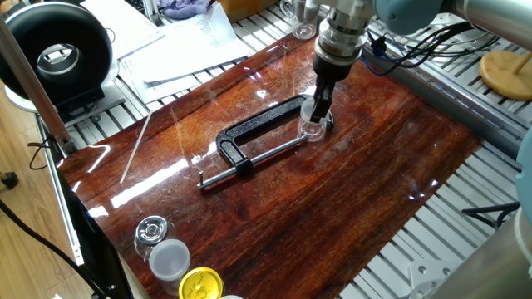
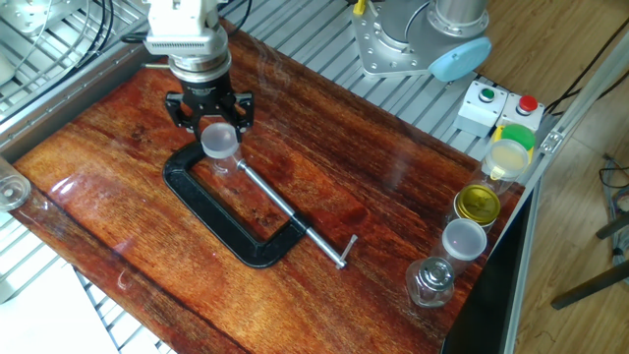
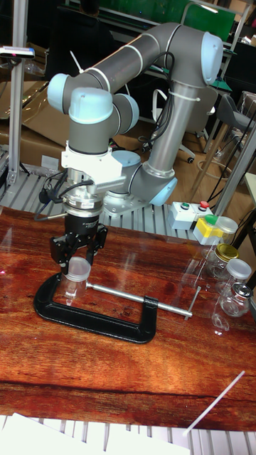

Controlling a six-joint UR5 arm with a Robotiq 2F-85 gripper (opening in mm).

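A small clear jar with a frosted lid [image 2: 219, 140] stands upright on the wooden table, inside one end of a black C-clamp [image 2: 211, 211]. The clamp lies flat, its steel screw [image 3: 132, 294] pointing at the jar. My gripper [image 3: 79, 257] points straight down over the jar, its fingers spread to either side of the lid. In exterior view 1 one dark finger [image 1: 319, 110] covers part of the lid. Whether the pads touch the jar is hidden.
Several lidded jars, one with a gold lid [image 2: 478, 205] and one with a silver lid [image 2: 432, 275], stand along one table edge. A glass mug [image 1: 302, 18] is near the far corner. A thin white stick [image 3: 214, 402] lies on the table. The middle is taken up by the clamp and the jar.
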